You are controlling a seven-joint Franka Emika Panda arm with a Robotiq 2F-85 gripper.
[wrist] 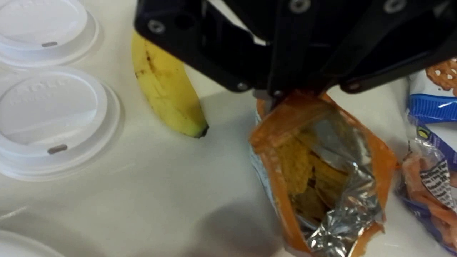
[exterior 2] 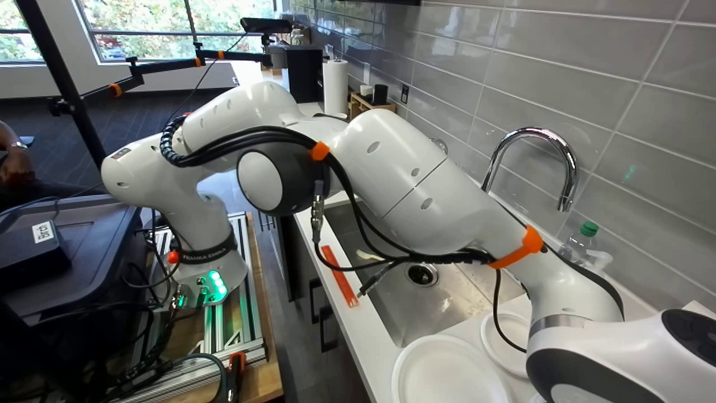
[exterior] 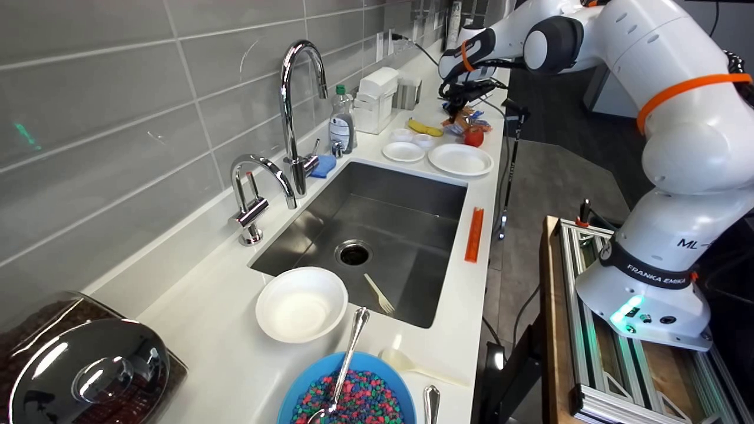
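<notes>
An opened orange snack bag (wrist: 385, 154) with a silvery foil lining hangs from the fingertips in the wrist view, its mouth gaping toward the camera. Yellow-brown chips (wrist: 295, 167) lie inside it. My gripper is shut on the thin upper edge of the bag. In exterior view 1 the gripper is a small dark shape at the far end of the counter, with the orange bag below it. Exterior view 2 shows the arm but neither gripper nor bag. Whether the bag's bottom touches the counter cannot be made out.
A banana (wrist: 169, 90) and white cup lids (wrist: 51, 111) lie left of the bag; other snack packets (wrist: 432, 188) lie right. Toward the sink (exterior: 396, 219) are white plates (exterior: 460, 159) and a red round item (exterior: 473, 136). Bare counter shows below the banana.
</notes>
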